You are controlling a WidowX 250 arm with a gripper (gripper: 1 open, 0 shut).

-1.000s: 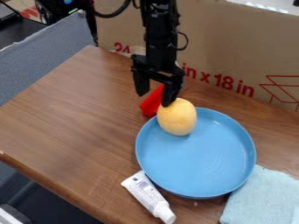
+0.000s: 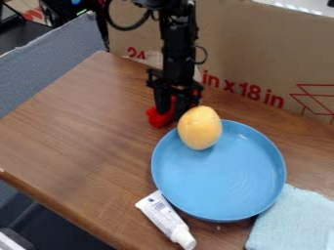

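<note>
The black gripper (image 2: 174,98) is low at the back of the wooden table, over a red object (image 2: 159,116) that it partly hides; whether its fingers grip that object is unclear. A yellow oval object (image 2: 200,127) sits just right of the gripper, on the back rim of the blue plate (image 2: 220,179).
A white tube (image 2: 166,221) lies at the front, beside the plate. A light blue cloth (image 2: 292,220) is at the front right. A cardboard box (image 2: 268,59) stands behind. The table (image 2: 72,127) is clear on the left.
The gripper has come down and slightly left onto the red object, which is now more hidden. The yellow object has stayed about where it was.
</note>
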